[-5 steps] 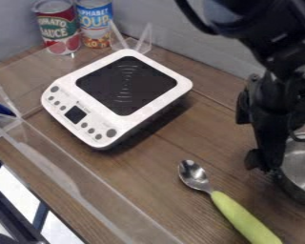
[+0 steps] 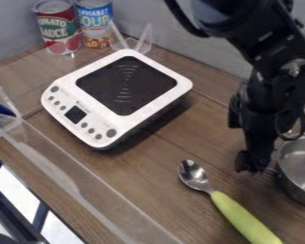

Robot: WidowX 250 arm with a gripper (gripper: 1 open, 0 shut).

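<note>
My gripper (image 2: 257,152) hangs low at the right, a dark shape at the left rim of a steel pot (image 2: 297,176), which is cut off by the frame's right edge. Whether the fingers are open or shut, or hold the rim, is hard to tell. A spoon with a green handle (image 2: 244,216) lies on the wooden counter in front of the gripper, left of the pot. A white induction cooker (image 2: 69,97) with a black top stands to the left.
A tomato sauce can (image 2: 58,29) and an alphabet soup can (image 2: 94,24) stand at the back left, among clear plastic pieces. The wooden counter (image 2: 168,143) is bare between cooker and gripper.
The gripper and arm have shifted slightly over the last second, uncovering a little more of the pot's edge. The spoon, cooker and cans are unchanged.
</note>
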